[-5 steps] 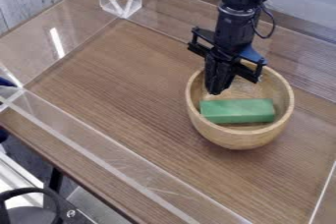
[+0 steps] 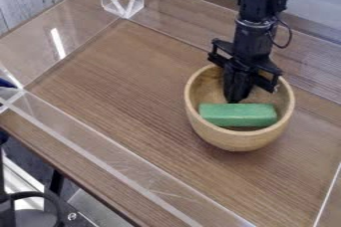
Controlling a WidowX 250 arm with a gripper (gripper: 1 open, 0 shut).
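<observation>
My black arm reaches down from the top right, with the gripper (image 2: 240, 90) lowered into a light wooden bowl (image 2: 233, 139) on the right half of the table. The fingertips are dark and partly hidden at the bowl's back, just behind a green block (image 2: 237, 113) lying in the bowl. Nothing shows held; the gripper looks shut.
The wooden table (image 2: 107, 102) is largely clear on the left and in front. A clear V-shaped holder (image 2: 123, 0) stands at the back left. Dark equipment with cables (image 2: 34, 211) sits at the bottom left corner.
The gripper has moved slightly right and down, deeper into the bowl. The bowl has shifted a little left, with the green block in it.
</observation>
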